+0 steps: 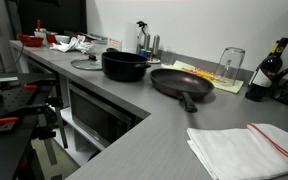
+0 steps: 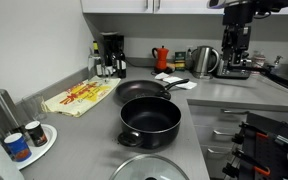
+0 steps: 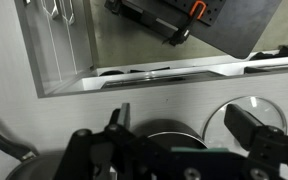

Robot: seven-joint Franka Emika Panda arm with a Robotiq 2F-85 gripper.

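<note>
My gripper is open, nothing between its fingers. In exterior view 2 the gripper (image 2: 231, 60) hangs high at the right, apart from the cookware. A black pot (image 2: 151, 122) stands on the counter, also seen as the pot (image 1: 124, 67) in exterior view 1. Beside it lies a glass lid (image 2: 149, 169), and a dark frying pan (image 2: 142, 89) is on its other side. The wrist view has the pot partly hidden by my fingers, with the glass lid (image 3: 251, 106) at right and drawer (image 3: 59, 86) fronts with metal handles at upper left.
A folded white towel (image 1: 246, 151) lies at the counter's near right. A dark bottle (image 1: 269, 68) and an upturned glass (image 1: 230, 64) stand near the wall. Mugs and cans occupy a tray (image 2: 44, 146). Counter space is free in front of the frying pan.
</note>
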